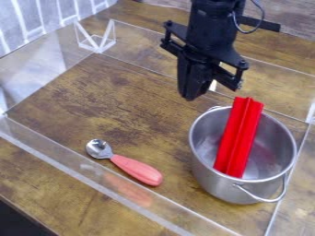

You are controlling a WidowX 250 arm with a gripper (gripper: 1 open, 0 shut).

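Observation:
My gripper [185, 90] hangs at the top centre of the camera view, above the wooden table and up-left of a silver pot [263, 182]; it looks shut, with nothing visible at its tip. The pot stands at the right with a long red object [238, 136] inside, leaning on its rim. A spoon with a pink handle [135, 169] lies on the table at the lower left of the pot, apart from it.
Clear plastic edging runs round the wooden table [87, 101], with a small white wire piece [94, 39] at the back left. The middle and left of the table are clear.

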